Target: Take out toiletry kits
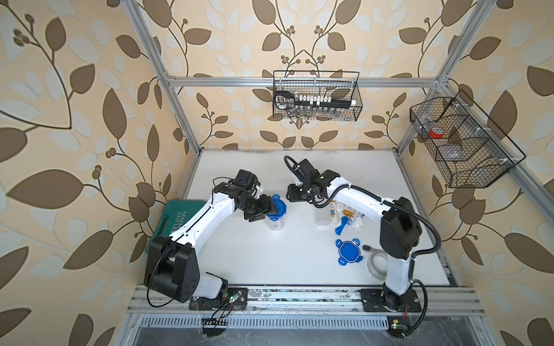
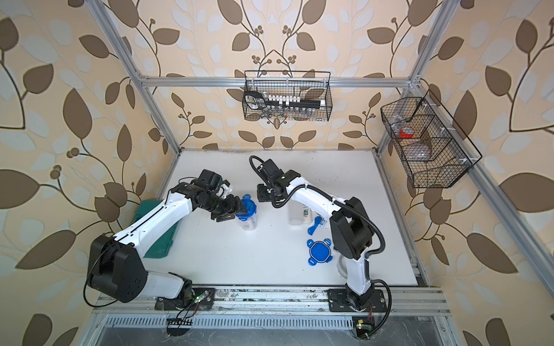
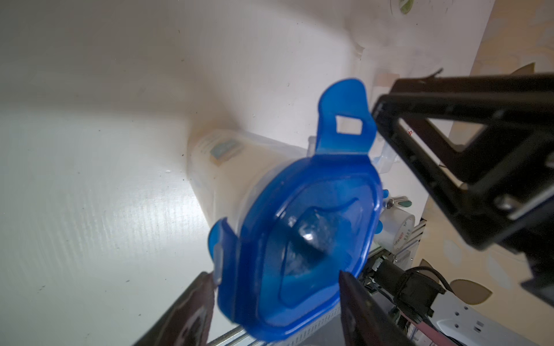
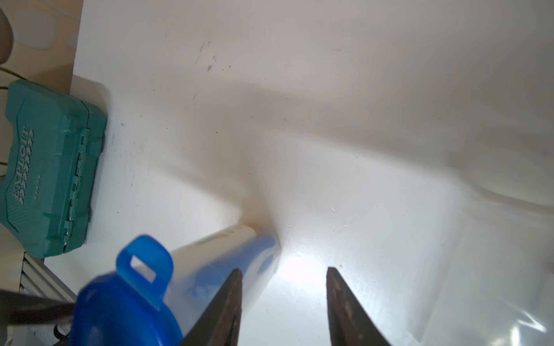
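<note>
A clear container (image 1: 275, 225) with a blue lid (image 1: 278, 208) stands mid-table. In the left wrist view one lid clip (image 3: 346, 112) sticks outward, and another clip (image 3: 225, 253) sits by my left finger. Something pale with a small label shows dimly through the wall. My left gripper is open at the lid, its fingers spread on either side of the near part. To the right of the container, my right gripper is apart from it, fingers part open, mostly bare table visible between the fingers. A second, lidless clear container (image 2: 296, 216) lies partly behind the right forearm.
A loose blue lid (image 1: 349, 252), a blue item (image 1: 341, 225) and small toiletries (image 1: 349, 213) lie on the right, near a white round object (image 1: 378, 264). A green case (image 4: 49, 167) is at far left. Wire baskets (image 1: 317, 95) hang behind. The front middle of the table is clear.
</note>
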